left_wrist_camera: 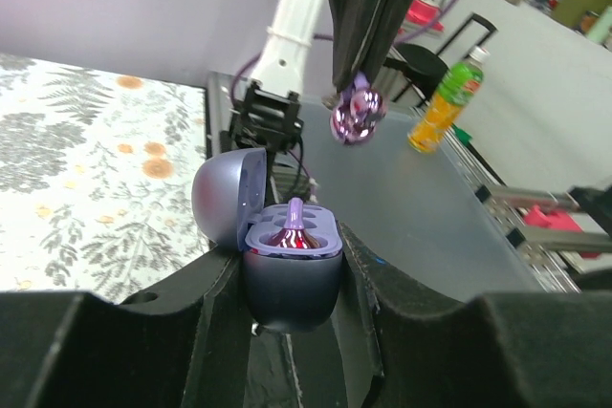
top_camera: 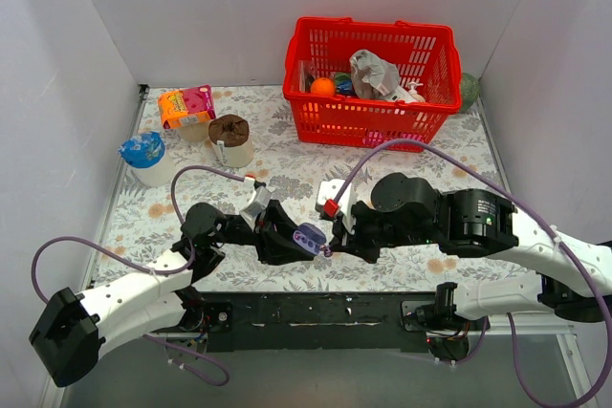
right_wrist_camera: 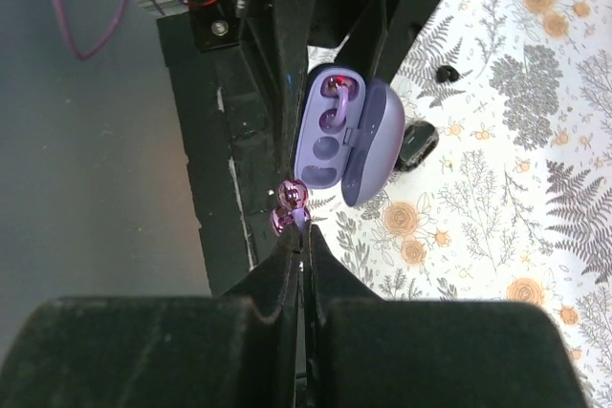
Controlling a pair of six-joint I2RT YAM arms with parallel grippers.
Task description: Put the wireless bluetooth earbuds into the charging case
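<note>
The open lilac charging case (left_wrist_camera: pixel 292 289) is gripped between the fingers of my left gripper, its lid (right_wrist_camera: pixel 381 143) swung aside. One shiny earbud (right_wrist_camera: pixel 342 102) sits in the case at one end, with its stem arched over the tray. The round wells at the other end look empty. A second metallic pink earbud (right_wrist_camera: pixel 291 205) is pinched by its thin stem in my right gripper, which is shut on it. In the left wrist view this earbud (left_wrist_camera: pixel 357 114) hangs apart from the case, above and to its right.
A red basket (top_camera: pixel 378 121) with assorted items stands at the back of the patterned table. Tubs and an orange-pink packet (top_camera: pixel 186 107) occupy the left rear. A small dark object (right_wrist_camera: pixel 417 145) lies on the cloth behind the case.
</note>
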